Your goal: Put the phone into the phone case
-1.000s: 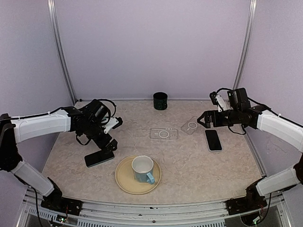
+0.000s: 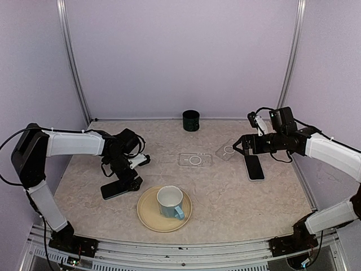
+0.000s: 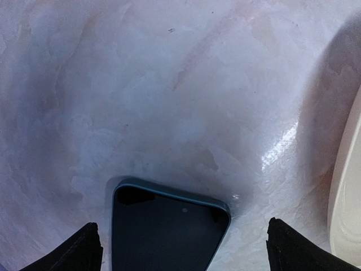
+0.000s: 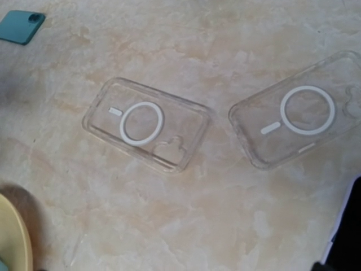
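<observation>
A dark teal-edged phone (image 2: 113, 189) (image 3: 166, 237) lies on the left of the table, with my left gripper (image 2: 131, 182) open just over one end, a finger to either side. Two clear cases with white rings, one at centre (image 2: 186, 159) (image 4: 186, 121) and one angled (image 2: 223, 151) (image 4: 265, 149), lie flat. A second phone (image 2: 254, 168) (image 4: 350, 231), dark-screened with a pale edge, lies at the right. My right gripper (image 2: 243, 144) hangs open above the table near it, holding nothing.
A tan plate (image 2: 149, 219) carrying a light blue mug (image 2: 169, 200) sits at the front centre, beside the left gripper. A dark green cup (image 2: 191, 121) stands at the back. The front right of the table is clear.
My left arm has lowered and moved slightly right, bringing the gripper down to the phone's end. The right arm and the objects look almost unchanged.
</observation>
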